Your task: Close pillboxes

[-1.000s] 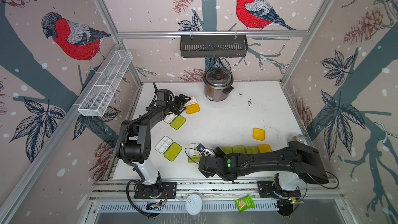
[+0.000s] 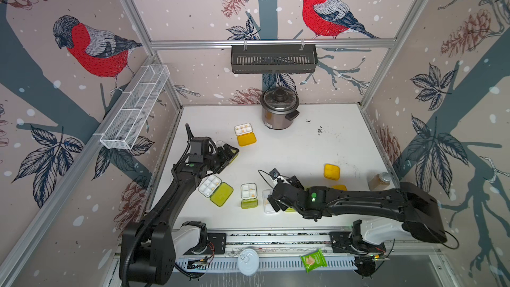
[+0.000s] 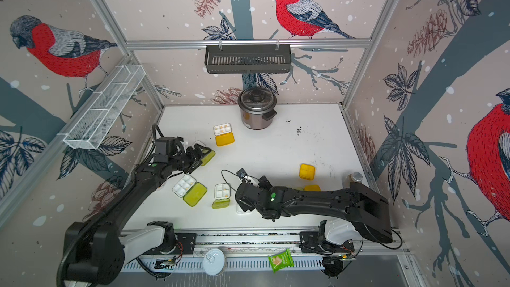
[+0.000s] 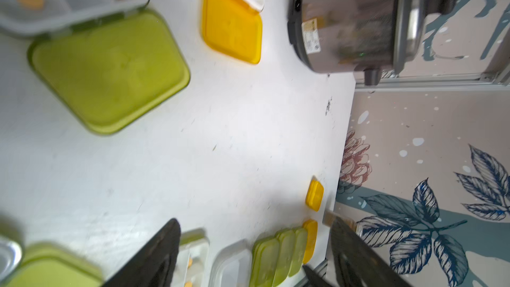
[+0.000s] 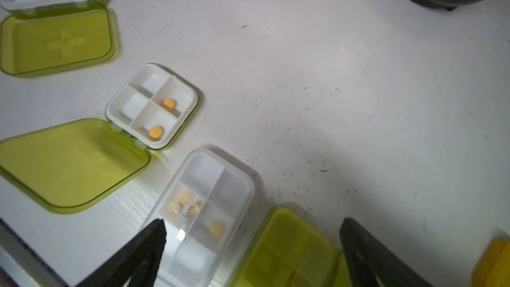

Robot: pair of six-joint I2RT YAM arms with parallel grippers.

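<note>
In the top left view, an open yellow pillbox [image 2: 247, 139] lies at the back left. My left gripper [image 2: 232, 151] is open over an open green pillbox [image 4: 111, 69], which it mostly covers from above. Another open green pillbox [image 2: 221, 194] lies nearer the front. A small open green pillbox [image 5: 151, 106], with two pills visible, has its lid [image 5: 74, 164] folded out towards the front. Just right of it is a shut white pillbox [image 5: 204, 207]. My right gripper hovers open above the white pillbox and a shut green one [image 5: 287, 249], nothing between its fingers.
A shut yellow pillbox [image 2: 331, 171] sits at the right, a second [image 2: 339, 187] just in front of it. The right arm hides several shut green pillboxes from above. A cooker [image 2: 280, 109] stands at the back, a jar [image 2: 379, 181] at the right edge. Mid-table is bare.
My left gripper has come forward from the yellow pillbox to the green one in front. My right gripper has moved right, uncovering the small open green pillbox.
</note>
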